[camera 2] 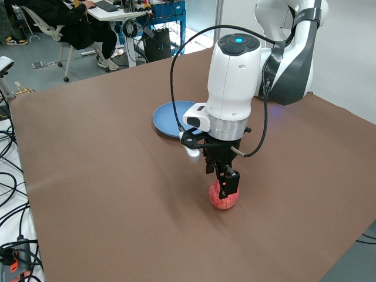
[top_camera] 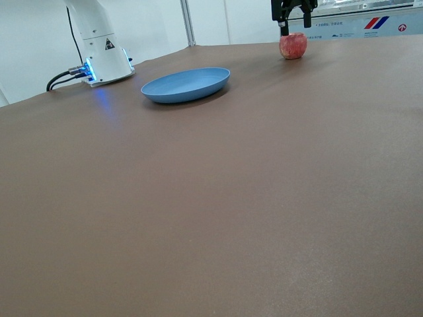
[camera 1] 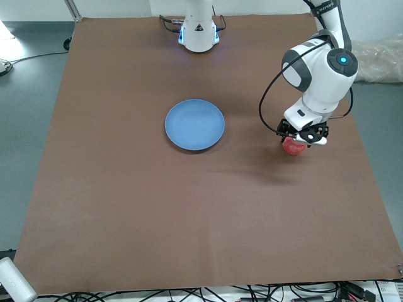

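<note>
A red apple (camera 1: 293, 147) (top_camera: 293, 47) (camera 2: 218, 200) rests on the brown table (camera 1: 189, 207) under my black gripper (camera 1: 303, 133) (top_camera: 295, 24) (camera 2: 228, 179). The top view shows the gripper open, fingers apart, one low at the apple's left upper side and the other above its right. In the left view the arm's housing hides most of the fingers. A blue plate (camera 1: 194, 124) (top_camera: 186, 86) (camera 2: 165, 120) lies empty to the apple's left in the left view.
My own white base (camera 1: 198, 34) with cables stands at the table's back edge. Cables (camera 1: 189, 294) run along the near edge. The rest of the table is clear.
</note>
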